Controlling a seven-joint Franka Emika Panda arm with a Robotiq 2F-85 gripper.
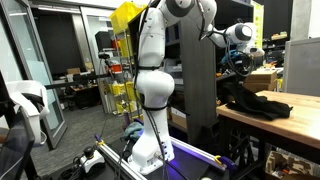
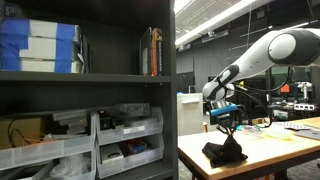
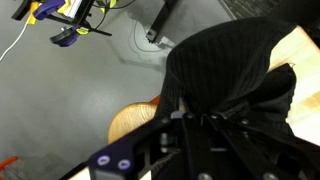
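Note:
A black cloth lies bunched on the wooden table, near its left edge. Over it, my gripper points down, shut on the raised part of the cloth. From the wrist view, the dark fabric spreads out from the gripper and covers much of the tabletop. Dark fabric and gripper parts blend together there, so the fingertips are hard to make out.
A dark shelf unit with bins stands beside the table. Cardboard boxes sit behind the cloth. Bare wood shows at the table's edge, with grey floor beyond. The table's right part is clear.

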